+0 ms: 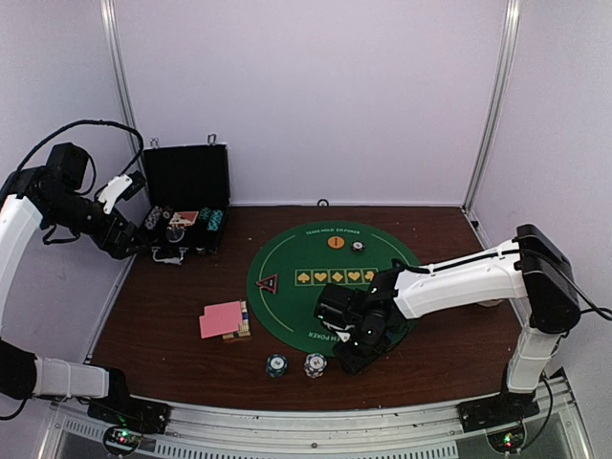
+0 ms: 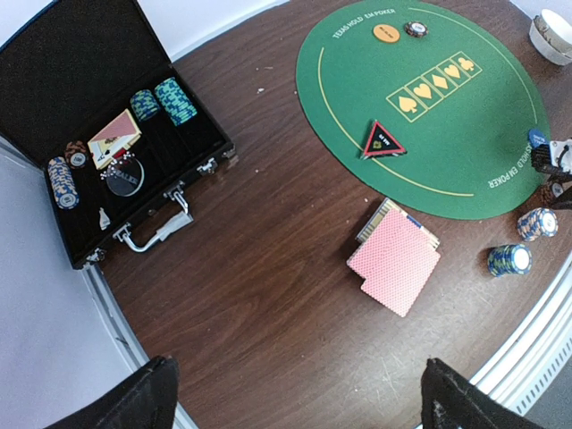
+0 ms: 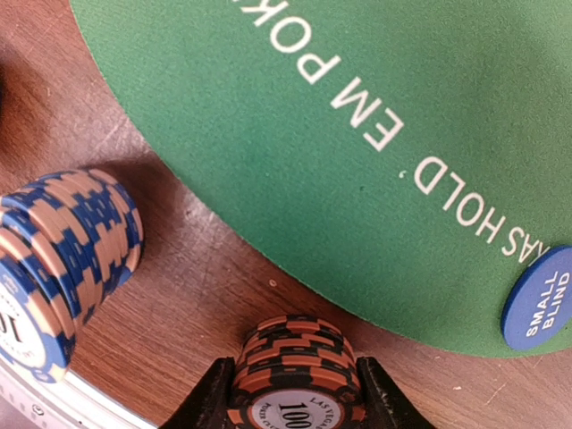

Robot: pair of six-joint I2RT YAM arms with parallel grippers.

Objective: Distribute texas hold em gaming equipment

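Note:
My right gripper is shut on a stack of orange 100 chips (image 3: 295, 344) at the near edge of the green mat (image 1: 292, 249), beside blue-and-tan chips (image 3: 80, 232) and a blue small blind button (image 3: 541, 299). My left gripper (image 1: 124, 239) hangs open and empty at the left, by the black chip case (image 1: 186, 167), which holds chip stacks and cards. Pink cards (image 2: 398, 273) lie left of the mat. A blue chip stack (image 1: 276, 365) stands near the front edge. An orange button (image 1: 336, 242) and a dark triangular marker (image 2: 382, 140) sit on the mat.
White bowls (image 2: 551, 36) stand at the right, largely hidden by the right arm in the top view. The wood between the case and the cards is clear. Walls enclose the table at the back and sides.

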